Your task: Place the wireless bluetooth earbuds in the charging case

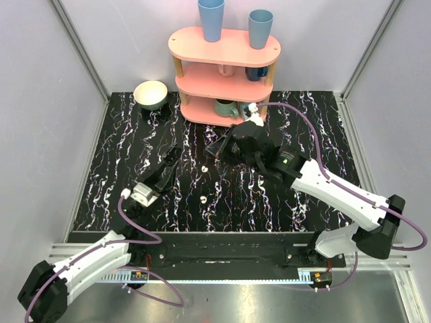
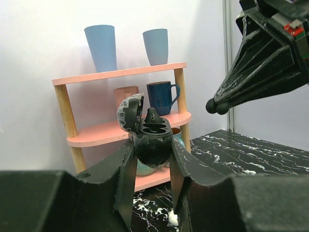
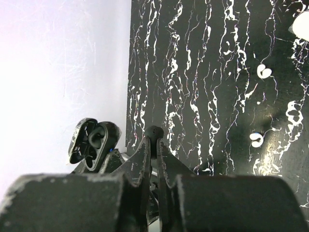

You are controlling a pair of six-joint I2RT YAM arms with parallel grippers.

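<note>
My left gripper is shut on a small black charging case [image 2: 155, 140], held raised with its lid swung open. Two round wells show in the case in the left wrist view, and a dark knob stands up inside it, perhaps an earbud. Facing it from the right, my right gripper is shut on a black earbud [image 3: 154, 131], whose rounded head sticks out past the fingertips. A gap separates this earbud from the case. Seen from above, the left gripper [image 1: 171, 159] and right gripper [image 1: 217, 149] point toward each other.
Two white earbuds [image 3: 263, 71] [image 3: 256, 140] lie apart on the black marbled table, with a white object [image 3: 301, 26] near them. Behind stands a pink shelf [image 1: 222, 47] with cups; a bowl [image 1: 151, 95] sits at back left. The front table is mostly clear.
</note>
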